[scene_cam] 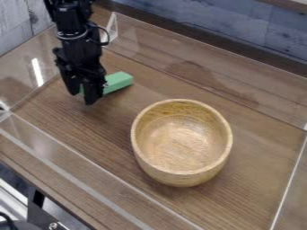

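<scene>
My black gripper (88, 92) is at the upper left of the wooden tabletop, low at the near-left end of a small green block (117, 82). The fingertips are small and partly overlap the block, so I cannot tell whether they are shut on it. A tan oval bowl (181, 140) stands apart at the centre right.
The wooden table (84, 171) has wide clear room at the lower left, the right and the back. Its edges show at the top right and lower left.
</scene>
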